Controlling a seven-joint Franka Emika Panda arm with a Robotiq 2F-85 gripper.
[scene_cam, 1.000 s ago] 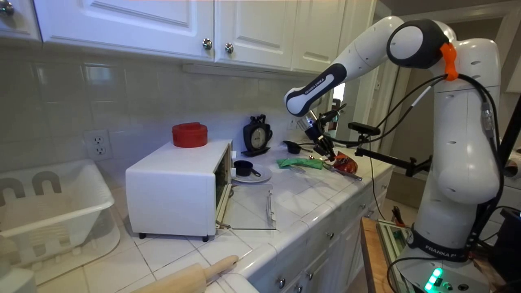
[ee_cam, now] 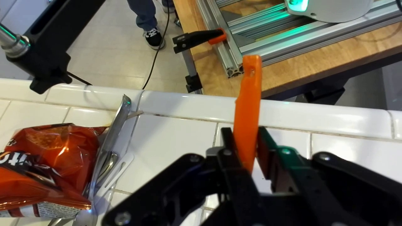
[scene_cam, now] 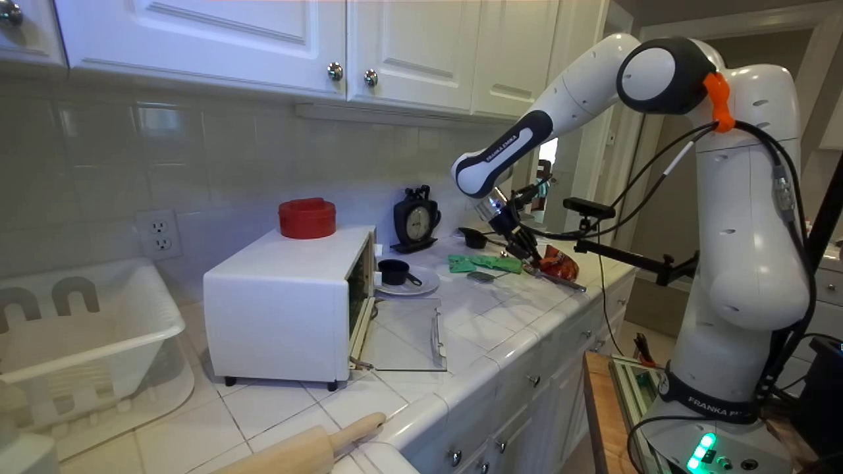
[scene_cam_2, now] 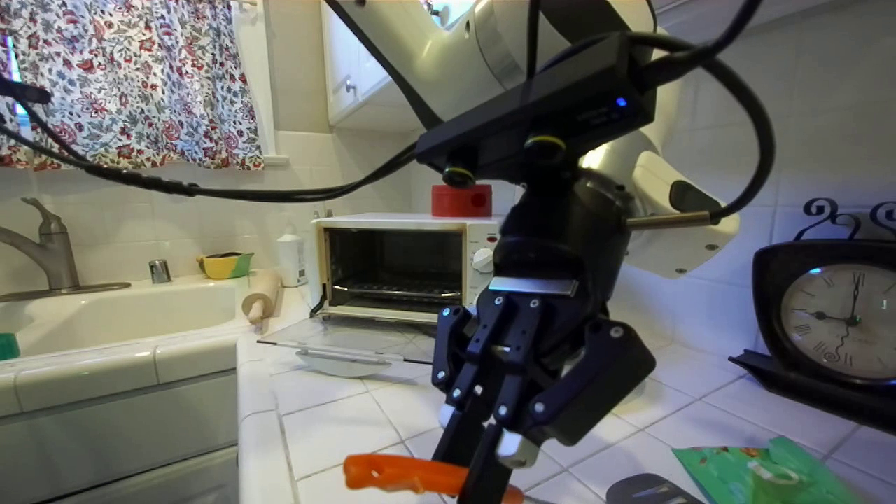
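Note:
My gripper is shut on the orange handle of a utensil, one finger on each side of it. In exterior view 2 the handle sticks out to the left of my fingers, and a thin metal shaft shows at their right. A dark flat spatula head shows further right, in line with that shaft. From exterior view 1, the spatula head is seen low over the counter, left of my gripper. Whether it touches the tiles I cannot tell.
A red chip bag lies beside metal tongs and other utensils. Green cloth or packaging lies behind the spatula head. Farther left are a plate with a small black pan and the toaster oven, door down.
My arm and gripper have shifted slightly left in exterior view 1. The spatula head now shows darker and clearer, in front of the green item.

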